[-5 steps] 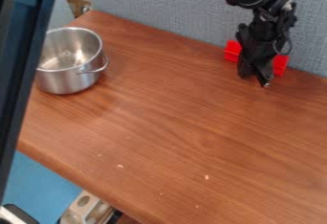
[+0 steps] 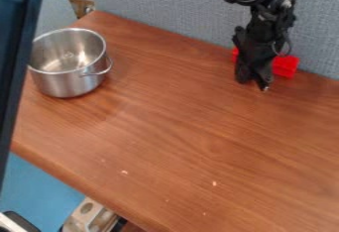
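Note:
My gripper [image 2: 255, 79] is low at the back right of the wooden table, in front of a red object [image 2: 286, 65] that lies against the grey back panel. The gripper and arm cover the middle of the red object, and its fingers look shut, with nothing visible held between them, though they are small and dark. A steel pot [image 2: 66, 81] with side handles stands at the left end of the table.
The middle and front of the table [image 2: 185, 157] are clear apart from small specks. The grey panel [image 2: 159, 18] runs along the back edge. A dark vertical frame [image 2: 14, 48] borders the left of the view.
My gripper and arm have shifted slightly to the left over the last second. The red object and the pot show no clear movement.

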